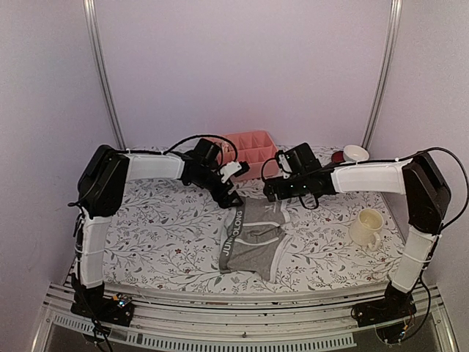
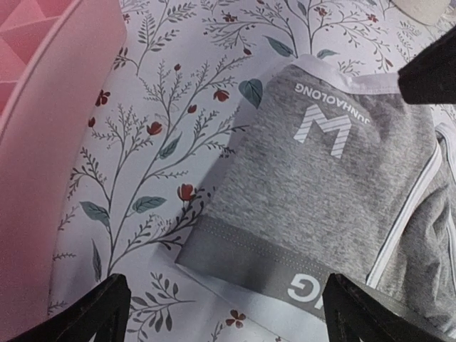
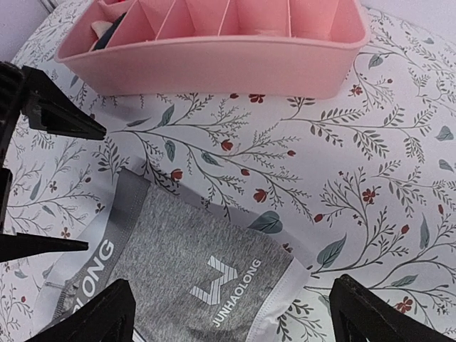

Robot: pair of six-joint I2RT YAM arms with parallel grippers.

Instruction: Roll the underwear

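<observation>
Grey underwear (image 1: 256,246) lies spread on the patterned table, its dark lettered waistband along the left side and pale trim along the right. At its far left corner hovers my left gripper (image 1: 236,201), open. Close to the far right corner is my right gripper (image 1: 272,195), open as well. In the left wrist view the underwear (image 2: 313,164) shows a white M and sits beyond the parted fingers (image 2: 370,313). The right wrist view has the cloth (image 3: 192,263) below its spread fingers (image 3: 107,313), with tips of the other gripper at the left edge.
A pink divided box (image 1: 253,147) stands right behind the grippers. At the right are a cream mug (image 1: 366,229) and a white bowl (image 1: 356,153) by a red plate (image 1: 338,156). The table's left part is clear.
</observation>
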